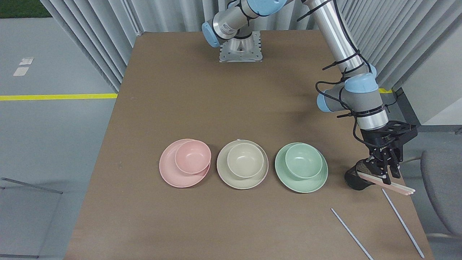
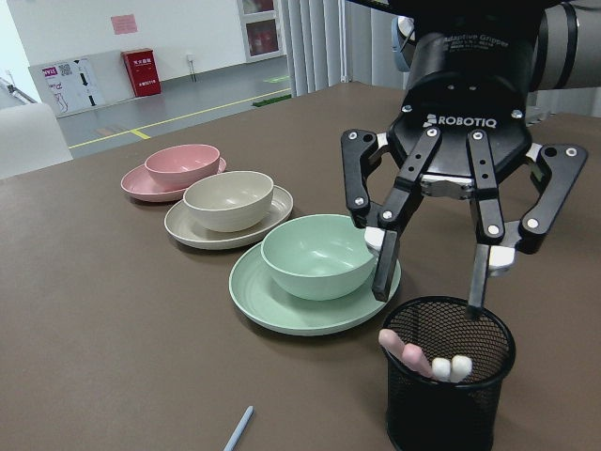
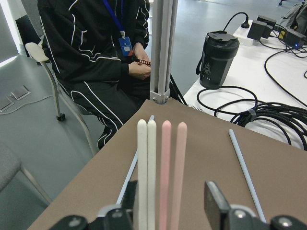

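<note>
My gripper [image 2: 424,277] stands open just above the black mesh pen holder [image 2: 441,395] at the table's right side. Inside the holder lie white chopsticks [image 3: 147,172] and pink chopsticks [image 3: 171,172], slanting out toward the right in the front view and lying side by side between my spread fingers in the wrist view. Two pale grey chopsticks [image 1: 351,234] [image 1: 402,222] lie apart on the table in front of the holder.
Pink [image 1: 192,156], cream [image 1: 245,160] and green [image 1: 303,160] bowls sit on matching plates in a row left of the holder. The table's right edge is close by. The table behind the dishes is clear.
</note>
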